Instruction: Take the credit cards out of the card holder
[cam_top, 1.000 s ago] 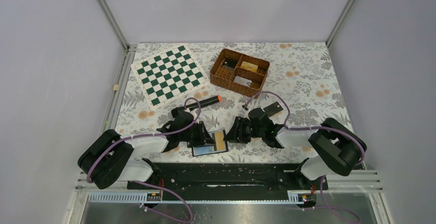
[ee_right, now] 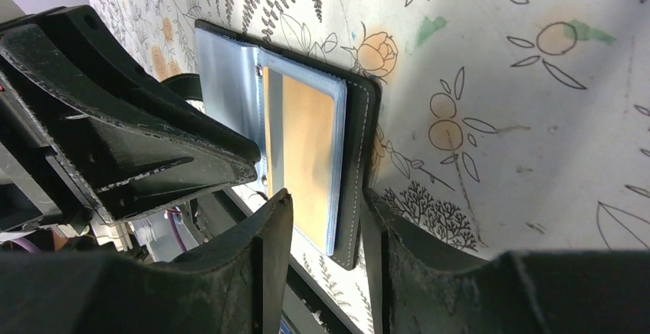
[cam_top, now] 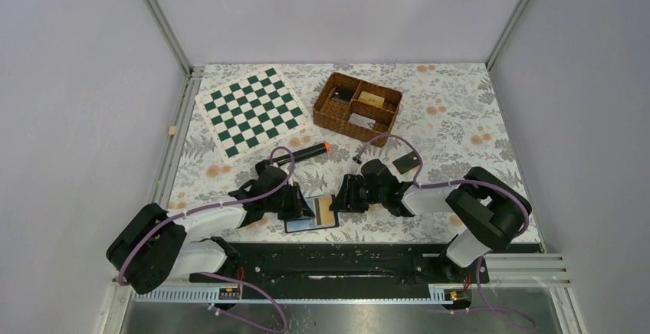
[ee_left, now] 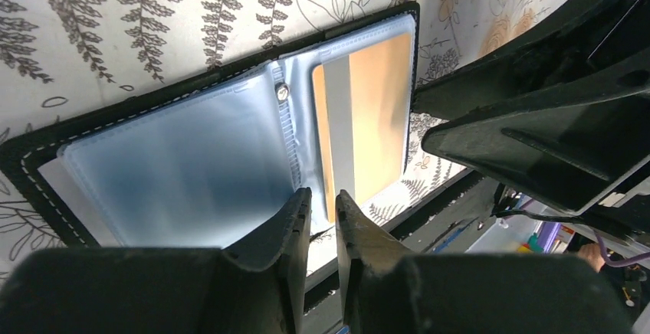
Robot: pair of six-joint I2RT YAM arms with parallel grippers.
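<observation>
The card holder (cam_top: 299, 225) lies unfolded near the table's front edge, with clear pockets and a dark stitched border. A gold card with a grey stripe (ee_left: 375, 112) sits in its right pocket. Over the left pocket (ee_left: 184, 162), close to the central fold, my left gripper is slightly open with nothing visible between its fingers. At the right end, my right gripper is open wider; one fingertip (ee_right: 285, 200) overlaps the gold card in view, the other is beside the dark outer edge. Whether either finger touches the holder, I cannot tell.
A wicker basket (cam_top: 331, 123) with compartments holds several cards at the back. A dark card (cam_top: 406, 162) lies right of centre. Behind the left arm are a black tube with an orange end (cam_top: 310, 152) and a green checkered board (cam_top: 257, 112). Both grippers sit close together.
My right gripper has moved slightly left at the holder's right end. The left gripper and the holder have shifted slightly left.
</observation>
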